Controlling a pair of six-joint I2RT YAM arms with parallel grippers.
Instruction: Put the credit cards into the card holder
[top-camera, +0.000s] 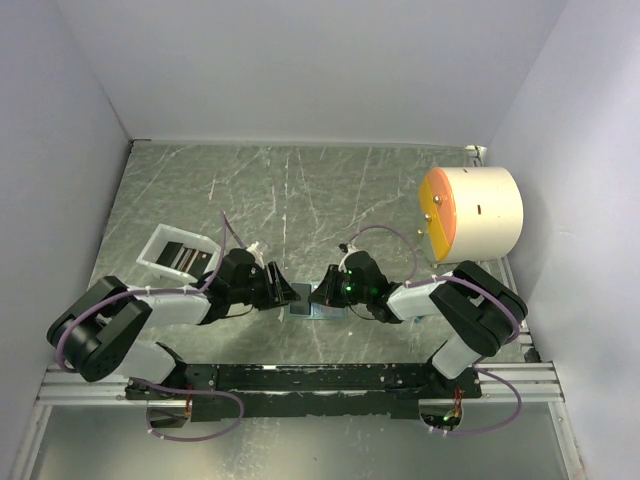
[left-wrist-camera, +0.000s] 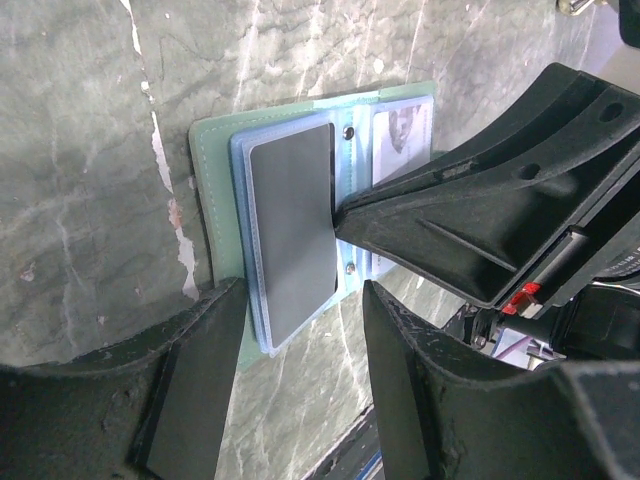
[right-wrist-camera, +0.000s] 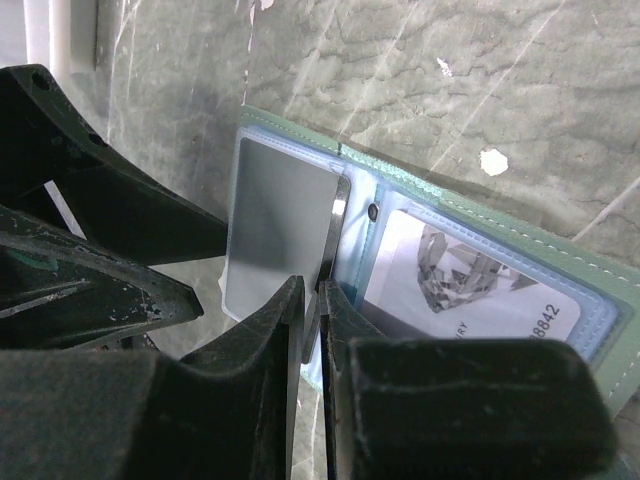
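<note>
The open card holder (top-camera: 318, 308) lies flat on the marble table between both grippers. A dark grey card (left-wrist-camera: 290, 215) sits in its left sleeve; a printed card (right-wrist-camera: 470, 285) shows in the right sleeve. My left gripper is open, one fingertip at the holder's left edge, the other just beyond the grey card's lower right. My right gripper has its fingertips close together at the inner edge of the grey card; whether anything is between them is unclear.
A white box (top-camera: 160, 240) with dark cards lies at the left. A cream cylinder with an orange front (top-camera: 482, 212) stands at the back right. The back middle of the table is clear.
</note>
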